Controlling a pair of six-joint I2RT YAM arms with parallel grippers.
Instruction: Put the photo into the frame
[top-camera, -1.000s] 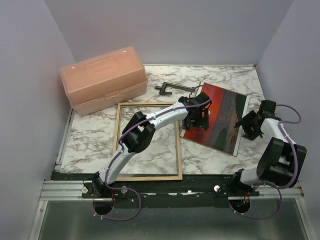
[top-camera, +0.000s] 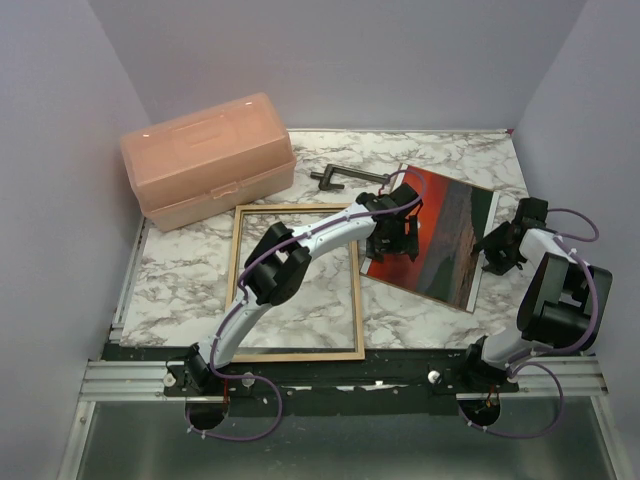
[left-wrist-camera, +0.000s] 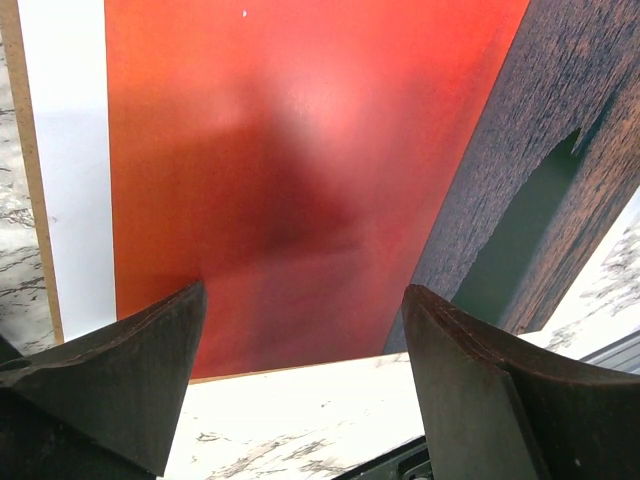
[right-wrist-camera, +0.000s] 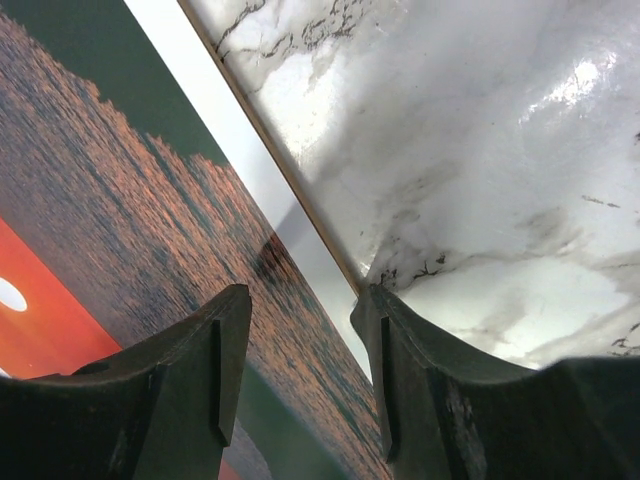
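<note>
The photo (top-camera: 450, 250), with red, grey and wood-toned bands and white edges, lies flat on the marble counter, right of the empty wooden frame (top-camera: 358, 310). My left gripper (top-camera: 393, 248) is over the photo's left part, fingers apart; in the left wrist view its fingers (left-wrist-camera: 140, 370) are spread over the red band with nothing visible held. My right gripper (top-camera: 492, 250) is at the photo's right edge. In the right wrist view one fingertip touches the white border (right-wrist-camera: 270, 200) at its outer edge, the other is over the printed area, fingers apart.
A closed pink box (top-camera: 205, 160) sits at the back left. A dark metal bracket (top-camera: 350, 172) lies behind the frame. Grey walls stand at both sides. The marble at the left is otherwise clear.
My right arm has shifted slightly, its wrist and forearm moving a little, with the gripper staying by the photo's right edge. The left arm and photo look unchanged.
</note>
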